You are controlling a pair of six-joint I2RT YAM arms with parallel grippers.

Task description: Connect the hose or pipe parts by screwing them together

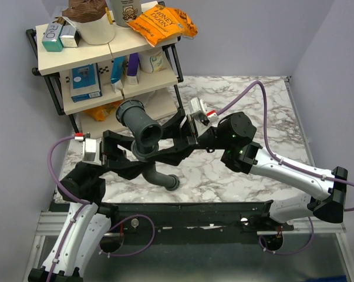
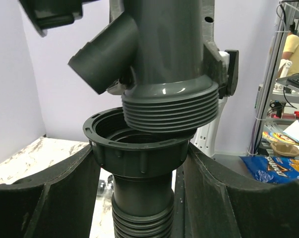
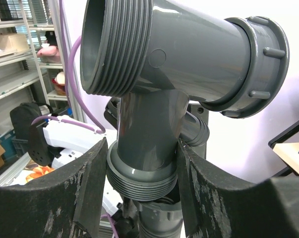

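Observation:
A dark grey branched pipe fitting [image 1: 138,119] is held up by my right gripper, whose fingers are shut around its threaded lower end. Below it stands the grey hose [image 1: 159,176] with a wide black collar [image 2: 139,157]; my left gripper is shut around it just under the rim. In the left wrist view, the fitting's threaded end [image 2: 170,106] sits over the collar's mouth, shifted to the right and tilted, overlapping the rim edge. From the top view, the fitting hides most of the collar.
At the back left is a shelf unit [image 1: 83,57] with boxes, cups and an orange snack bag [image 1: 159,24]. The marble-patterned table [image 1: 241,141] is clear to the right. Purple cables [image 1: 265,111] run along both arms.

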